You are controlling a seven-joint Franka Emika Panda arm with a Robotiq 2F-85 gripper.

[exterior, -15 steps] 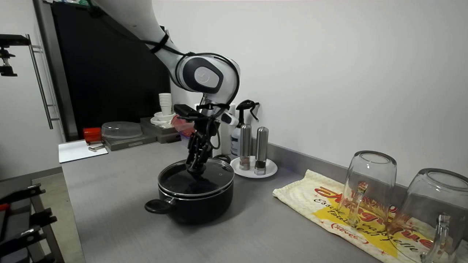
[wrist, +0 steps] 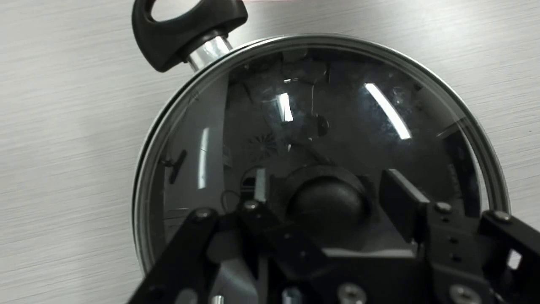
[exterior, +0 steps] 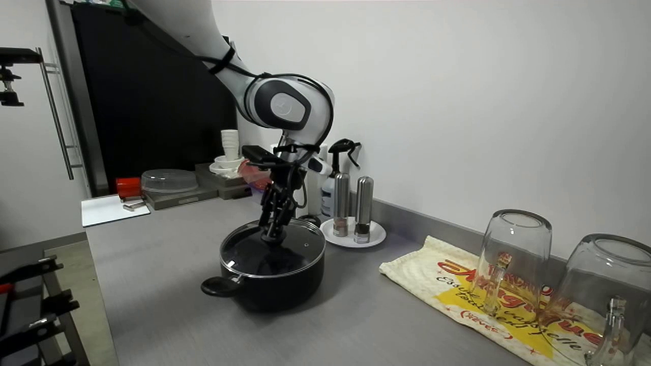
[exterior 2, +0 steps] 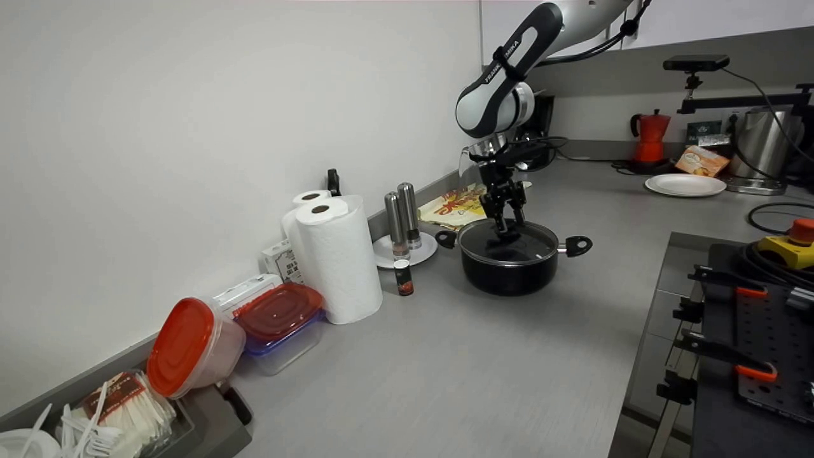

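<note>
The black pot (exterior: 277, 293) stands on the grey counter, its glass lid (wrist: 324, 126) lying on the rim. My gripper points down over the lid's middle, its fingers (wrist: 405, 190) apart on either side of the round black knob (wrist: 329, 202). In the wrist view, narrow gaps show between knob and fingers, so the gripper is part open and not clamped on it. Exterior view 2 has the pot (exterior 2: 509, 278) with a handle on each side and the gripper (exterior 2: 507, 226) low above the lid.
Two metal mills (exterior: 363, 210) share a white plate (exterior: 346, 239) close behind the pot. Upturned glass mugs (exterior: 515, 262) rest on a printed cloth (exterior: 436, 274) to the right. Paper towel rolls (exterior 2: 336, 259) stand near the wall. The counter in front of the pot is clear.
The lid sat slightly raised above the pot's rim a second ago; now it is down on it. The fingers have spread from the knob. The arm has barely moved.
</note>
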